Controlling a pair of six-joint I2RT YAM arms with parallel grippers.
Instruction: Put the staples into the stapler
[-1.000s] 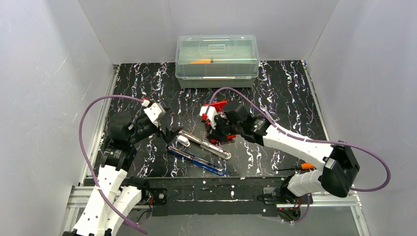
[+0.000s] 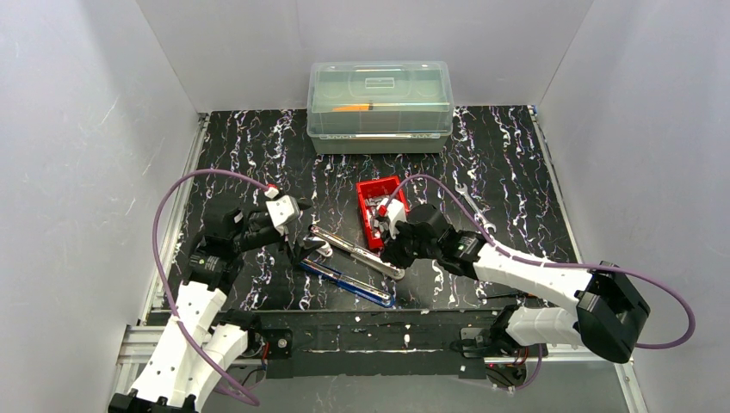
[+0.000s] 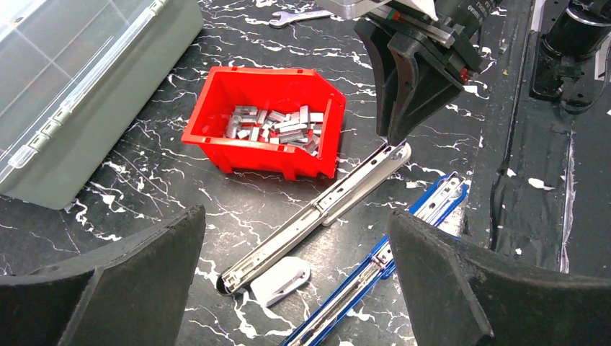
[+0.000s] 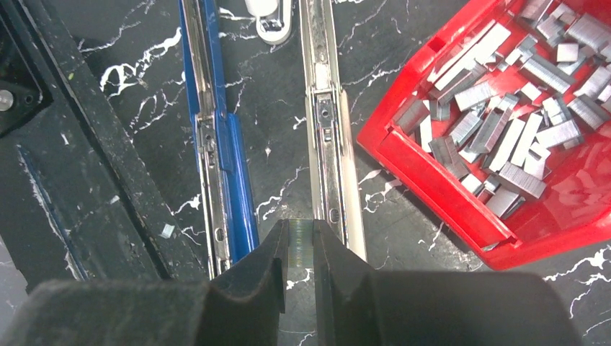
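Observation:
A cream stapler (image 3: 317,216) and a blue stapler (image 3: 375,263) lie side by side, both opened out flat with their metal channels facing up. My right gripper is shut on a short staple strip (image 4: 300,252), held upright between the fingertips. In the left wrist view those fingertips are above the near right end of the cream stapler; whether they touch it, I cannot tell. My left gripper stands open and empty, its fingers to either side of the staplers' left part. Many staple strips (image 4: 497,137) fill the red bin (image 4: 432,194).
Between the staplers' left ends lies a small white tool (image 3: 281,280). Behind stands a lidded grey-green box (image 2: 379,142). A wrench (image 2: 472,206) rests at the right. Bare marbled table (image 2: 250,163) shows at back left.
My right gripper has moved from over the red bin toward the front right, to the cream stapler's end. The left gripper has shifted a little right.

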